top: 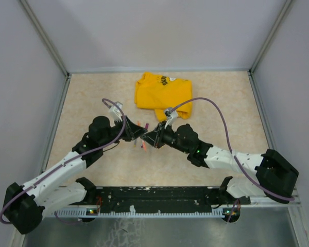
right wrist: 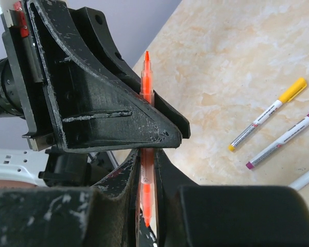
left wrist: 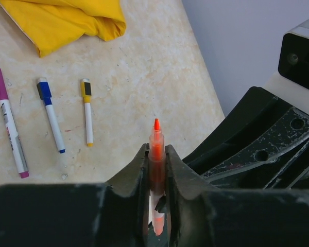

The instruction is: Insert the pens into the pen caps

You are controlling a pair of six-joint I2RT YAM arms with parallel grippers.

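Observation:
In the top view my left gripper (top: 139,131) and right gripper (top: 150,137) meet at the middle of the table. An orange pen (left wrist: 156,154) stands upright between them in both wrist views, orange tips at top and bottom. My right gripper is shut on it. My left gripper's fingers surround the same pen; whether they grip it is unclear. Loose on the table lie a purple pen (left wrist: 9,123), a blue pen (left wrist: 51,116), a yellow-black pen (left wrist: 88,113) and a yellow pen (right wrist: 262,117).
A folded yellow cloth (top: 162,92) lies at the back middle. The table (top: 232,113) has clear room at both sides, bounded by pale walls.

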